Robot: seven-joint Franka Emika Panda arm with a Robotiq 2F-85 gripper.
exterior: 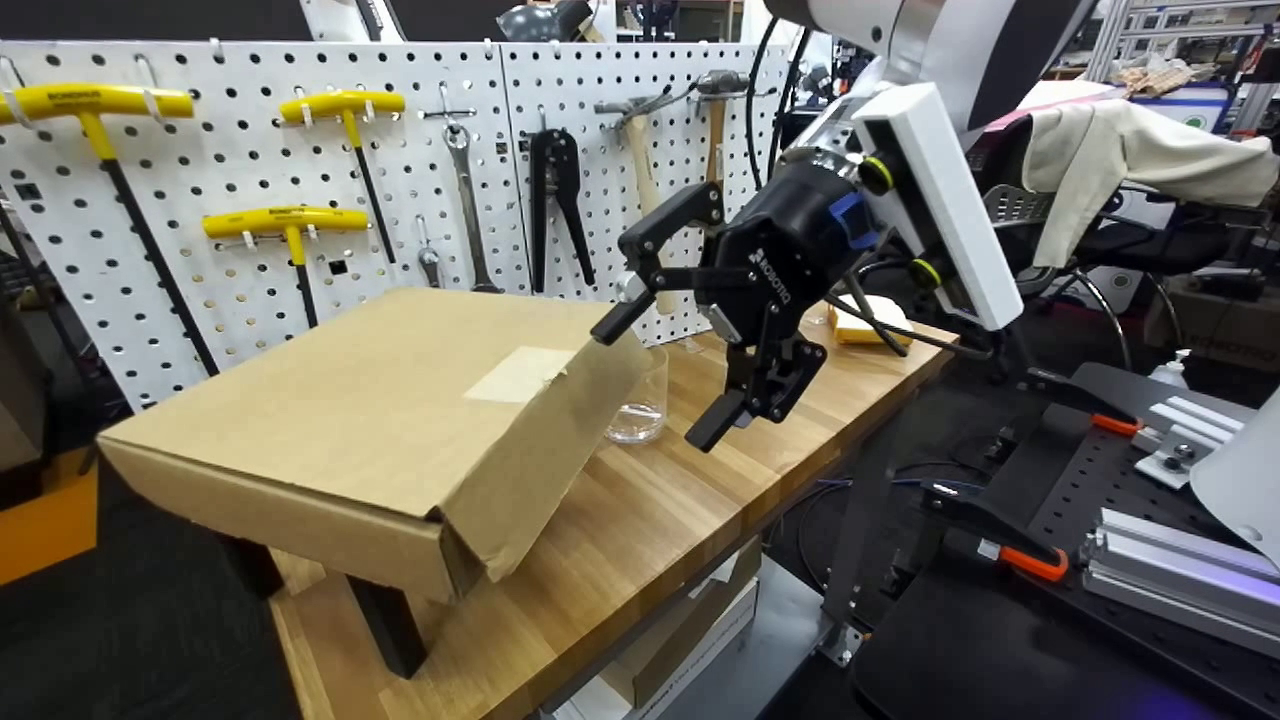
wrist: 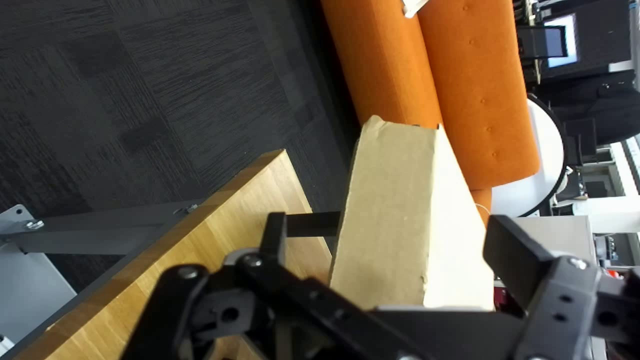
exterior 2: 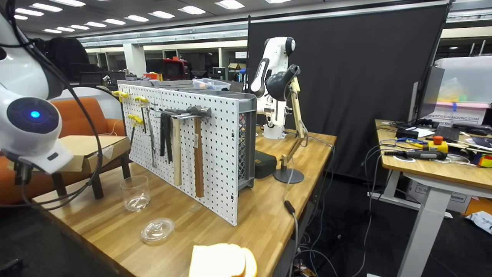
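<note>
My gripper [exterior: 667, 370] is open and empty, hanging in the air beside the cardboard box [exterior: 360, 396]. The box rests on black legs, its top slanted and its near flap hanging down. Partly behind the flap stands a clear glass container [exterior: 639, 414], upright on the wooden table; it also shows in the second exterior view [exterior 2: 135, 196]. A clear round lid [exterior 2: 157, 229] lies flat on the table near it, hidden behind my gripper in the first exterior view. In the wrist view the box [wrist: 387, 216] sits between the spread fingers, farther off.
A white pegboard [exterior: 420, 180] with hanging tools borders the table's back. White bread slices [exterior 2: 219, 261] lie at the table's other end. The wooden tabletop [exterior: 732, 462] is bare along its front edge. A loose cable [exterior 2: 87, 115] hangs from the arm.
</note>
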